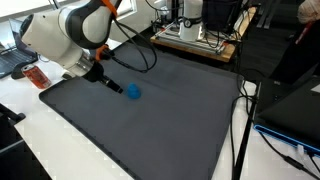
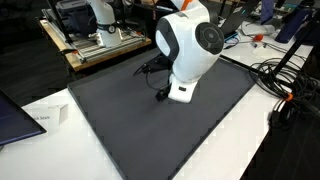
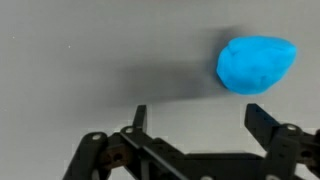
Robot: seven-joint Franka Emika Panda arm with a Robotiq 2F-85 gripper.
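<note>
A small bright blue object (image 1: 133, 91) lies on the dark grey mat; its rounded outline fills the upper right of the wrist view, where the same blue object (image 3: 256, 64) sits beyond the right finger. Open fingers with bare space between them belong to my gripper. In the first exterior view the gripper (image 1: 117, 89) hangs over the mat to the left of the blue object, apart from it. The white arm hides the blue object in the second exterior view, where only the dark gripper (image 2: 160, 95) shows below the arm.
The mat (image 1: 150, 130) is wide and clear toward the front and right. A red can (image 1: 37, 76) stands beyond its left corner. Black cables (image 1: 236, 110) run along its right edge, near a dark box (image 1: 295, 115). Further cables (image 2: 285, 90) lie beside the mat in the second exterior view.
</note>
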